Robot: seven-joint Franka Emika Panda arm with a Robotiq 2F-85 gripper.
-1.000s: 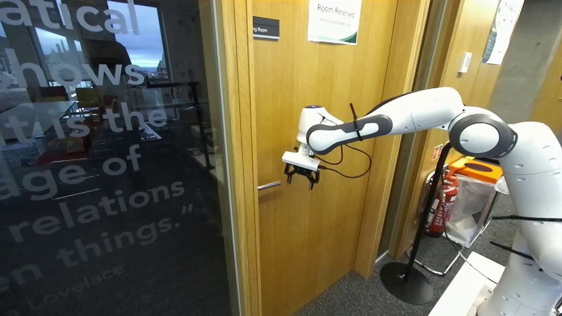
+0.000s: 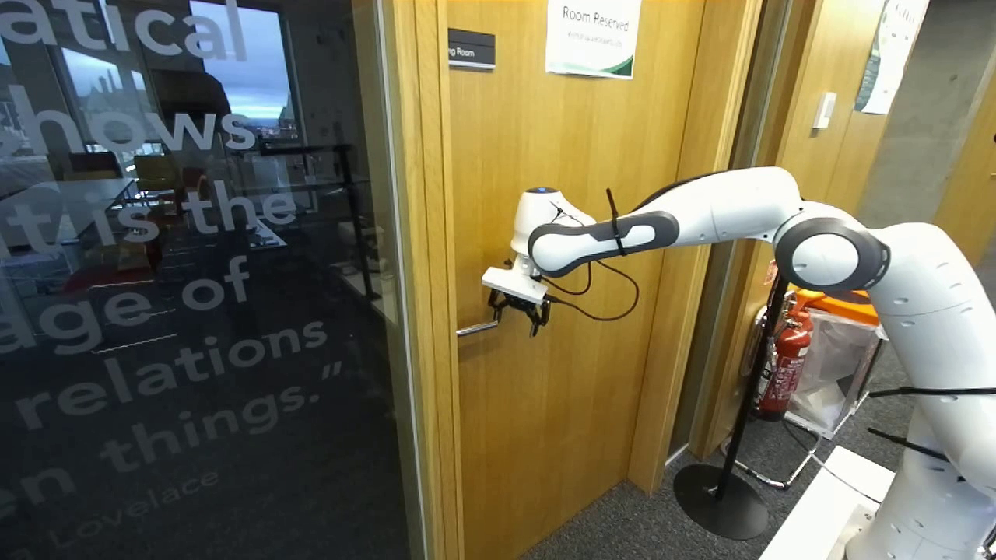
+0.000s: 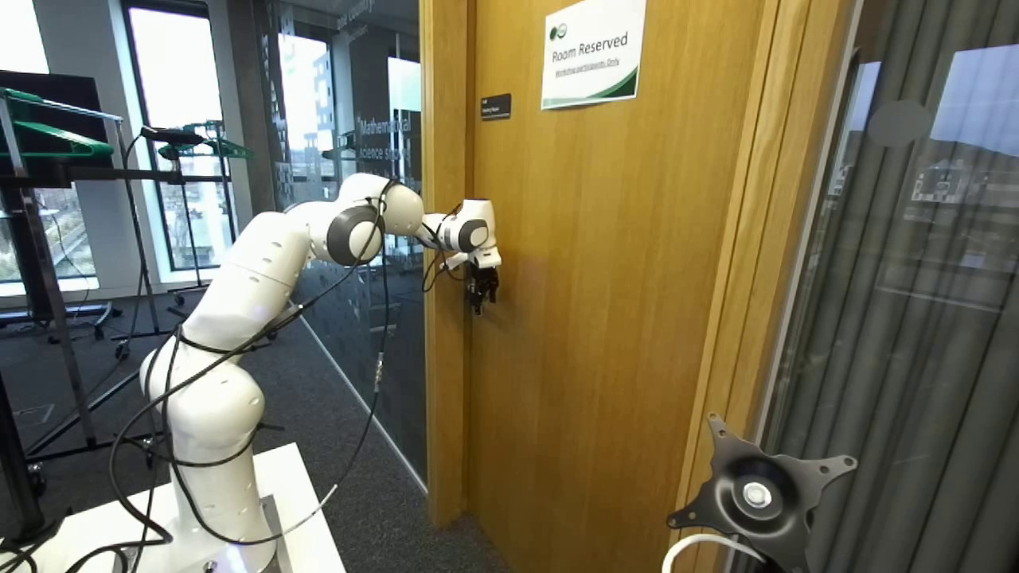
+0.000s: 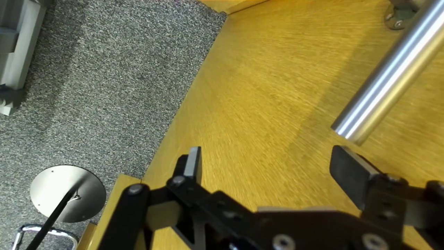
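A closed wooden door (image 2: 560,411) carries a silver lever handle (image 2: 477,328) near its left edge. My gripper (image 2: 516,323) is in front of the door at about the handle's height, by the handle's free end. In the wrist view the gripper stands open, its two dark fingers wide apart and nothing between them. The bar of the handle (image 4: 387,75) comes in from the upper right, its tip close to the right finger in that picture; whether they touch I cannot tell. From exterior view 2 the gripper (image 3: 483,304) hides the handle.
Wooden frame (image 2: 429,280) and dark glass wall (image 2: 205,420) flank the door's left side. A black stand base (image 2: 720,501), red extinguisher (image 2: 786,364) and orange-topped bin (image 2: 840,306) stand to the right. Grey carpet (image 4: 112,83) below the door is mostly clear.
My arm has moved left along the door, bringing the gripper from right of the handle to the handle's free end. The gripper stays open; the handle and door look unchanged.
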